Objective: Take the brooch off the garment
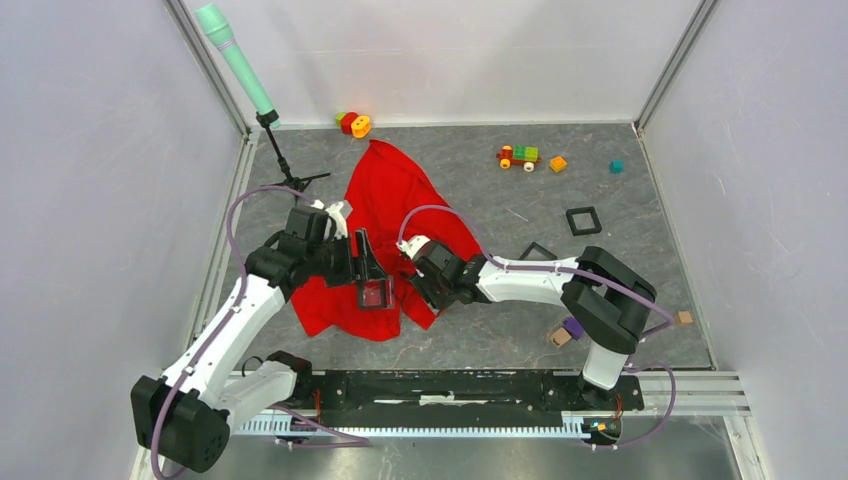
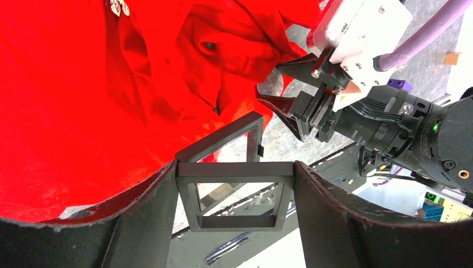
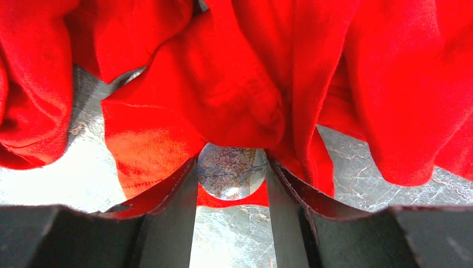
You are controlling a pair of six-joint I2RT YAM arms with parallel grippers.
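Note:
The red garment lies rumpled on the grey floor. On its lower edge sits a round, glossy, mottled grey disc, its top tucked under a fold. My right gripper is part open, its fingertips at either side of the disc; whether they press on it is unclear. A small gold leaf-like ornament shows on the cloth, cut off by the view's edge. Which of the two is the brooch I cannot tell. My left gripper is shut on a black open frame, held above the garment.
Toy blocks and a small toy train lie along the back. Two black square frames, rest right of the garment. A tripod stands at the back left. The right floor is mostly clear.

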